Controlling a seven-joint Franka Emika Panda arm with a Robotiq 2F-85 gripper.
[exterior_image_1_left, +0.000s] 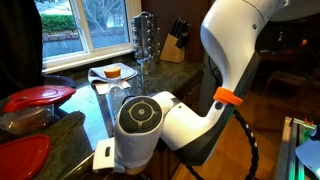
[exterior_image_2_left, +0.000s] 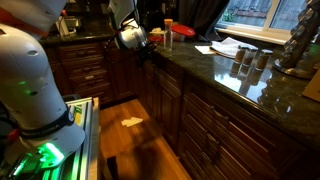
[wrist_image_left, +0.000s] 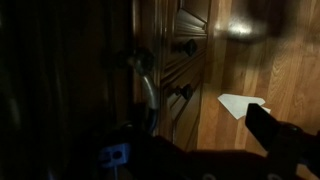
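Observation:
In the wrist view the gripper's dark parts line the bottom edge: a dark finger at the right and a blue piece at the lower left. The shadow is too deep to make out whether the gripper is open or shut, or anything held. Ahead of it are dark wood drawers with round knobs and a curved metal handle. The white arm bends down beside the counter in exterior view 1; its gripper is hidden there. Far off in exterior view 2, the arm stands by the counter's end.
White paper or cloth lies on the wood floor, also in exterior view 2 as a pale patch. The counter carries jars and a white cloth. Red lids sit near the arm. Another white arm stands close at left.

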